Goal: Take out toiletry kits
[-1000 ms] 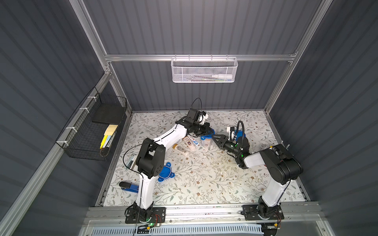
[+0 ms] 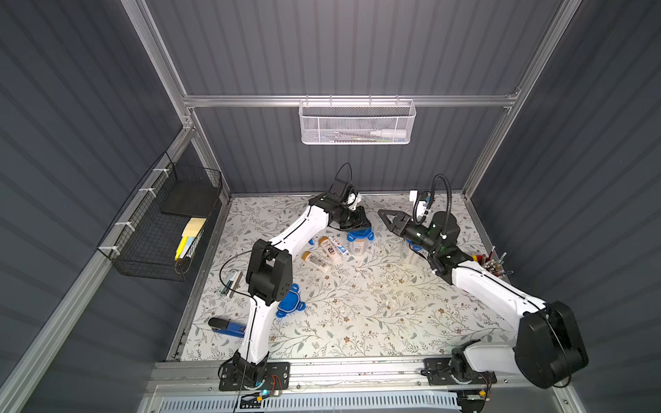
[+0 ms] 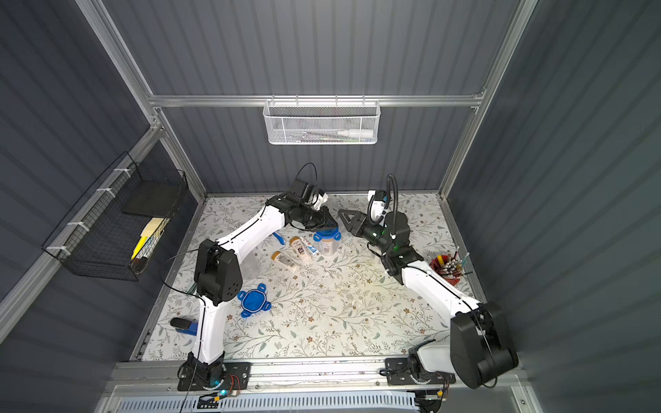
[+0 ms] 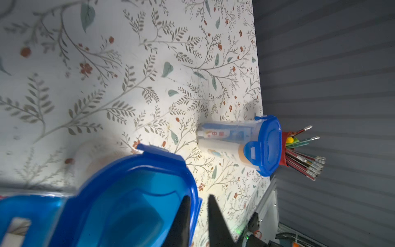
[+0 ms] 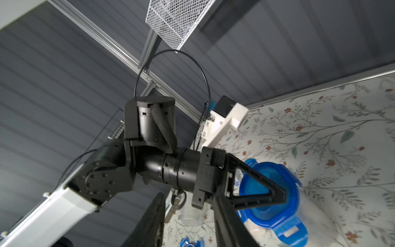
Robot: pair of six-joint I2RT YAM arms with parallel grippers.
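A clear container with a blue lid (image 5: pixel 269 193) stands at the back middle, my left gripper just over it; its fingers look part open. My right gripper (image 2: pixel 387 219) is raised right of it, fingertips part open, nothing seen between them. A second lidded container (image 4: pixel 267 146) with tubes and bottles inside stands further right. Toiletry bottles and a tube (image 2: pixel 329 249) lie on the table, left of the middle container. A loose blue lid (image 3: pixel 253 300) lies front left.
A red pencil cup (image 3: pixel 446 275) stands at the right edge. A stapler (image 2: pixel 230 327) lies front left. Wire baskets (image 2: pixel 354 124) hang on back and left walls. The front middle table (image 2: pixel 365 316) is clear.
My right arm has risen and straightened, its gripper moving up from beside the middle container. The left gripper has shifted slightly upward.
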